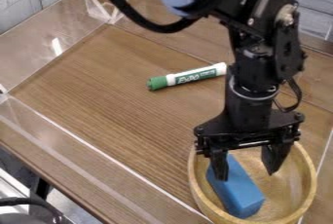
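My black gripper (247, 158) hangs open over a tan bowl (302, 194) at the lower right of the camera view, its fingers down inside the rim. A blue block (239, 194) lies in the bowl below the left finger, partly hidden by it; whether they touch I cannot tell. A green-and-white marker (186, 77) lies on the wooden surface behind and to the left of the gripper.
The wooden surface (97, 101) is clear across the left and middle. Clear plastic walls run along its left and front-left edges. Black cables show at the lower left.
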